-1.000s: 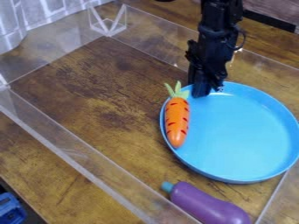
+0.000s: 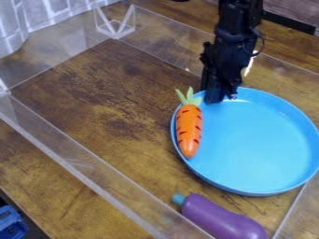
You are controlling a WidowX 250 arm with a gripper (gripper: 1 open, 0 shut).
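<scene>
My gripper (image 2: 219, 86) hangs from the black arm at the top centre, its tip at the back rim of a blue plate (image 2: 256, 140). It is dark, and I cannot tell whether it is open or shut. An orange toy carrot (image 2: 189, 129) with green leaves lies along the plate's left edge. A purple toy eggplant (image 2: 225, 218) lies in front of the plate at the bottom right.
Bare wooden table (image 2: 93, 103) fills the left and middle, with clear plastic edging around it. A white object sits at the top left corner and a blue item (image 2: 10, 224) at the bottom left.
</scene>
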